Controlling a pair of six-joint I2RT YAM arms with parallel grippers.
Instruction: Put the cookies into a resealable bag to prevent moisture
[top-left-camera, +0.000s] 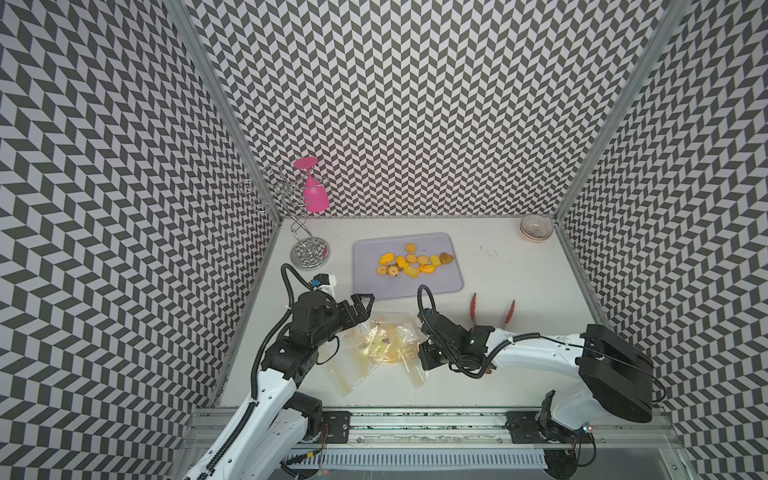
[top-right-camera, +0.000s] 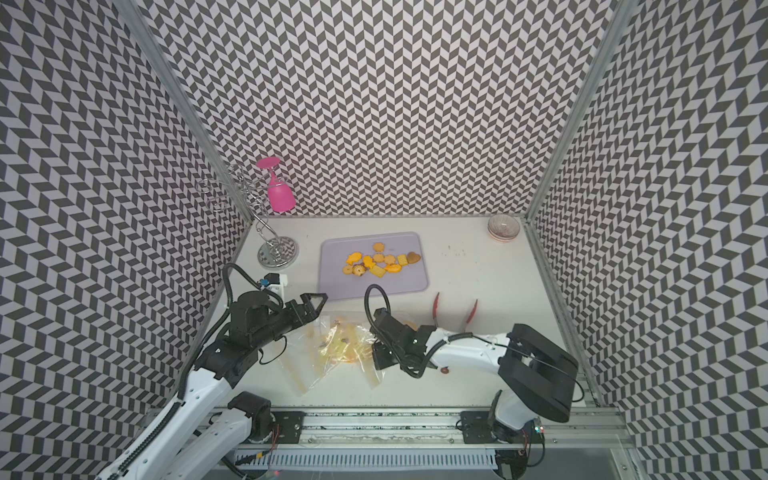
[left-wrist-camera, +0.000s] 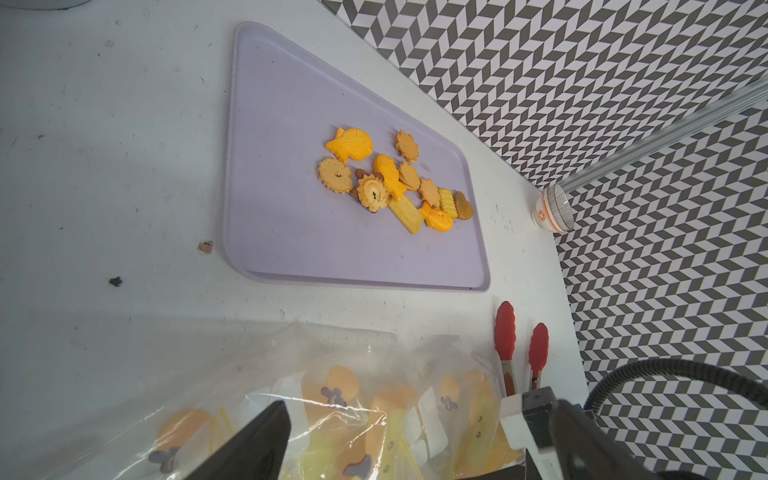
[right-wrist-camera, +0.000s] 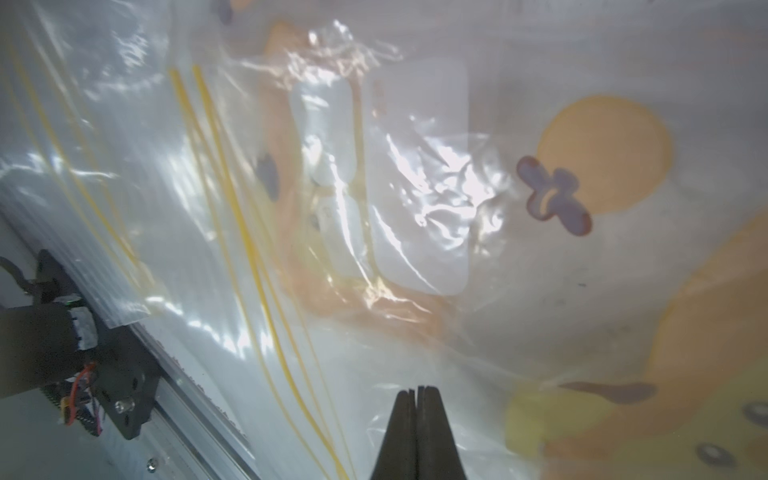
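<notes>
Yellow and brown cookies (left-wrist-camera: 372, 193) lie in a loose group on the lilac tray (left-wrist-camera: 304, 240). In front of the tray, clear resealable bags with yellow zip lines and cartoon prints (top-left-camera: 381, 342) lie overlapping on the table. My left gripper (top-left-camera: 367, 303) hangs open above the bags' left side, its fingers (left-wrist-camera: 256, 444) wide apart with nothing held. My right gripper is shut with its tips together and nothing between them. Beneath those tips spreads the plastic bag (right-wrist-camera: 416, 176), outside the fingers; whether they touch it I cannot tell.
Red-tipped tongs (top-left-camera: 473, 308) lie right of the tray, close to the right arm. A chrome stand with a pink cup (top-left-camera: 315, 194) occupies the back left. Small bowls (top-left-camera: 536, 227) sit in the back right corner. Table between tray and bowls is clear.
</notes>
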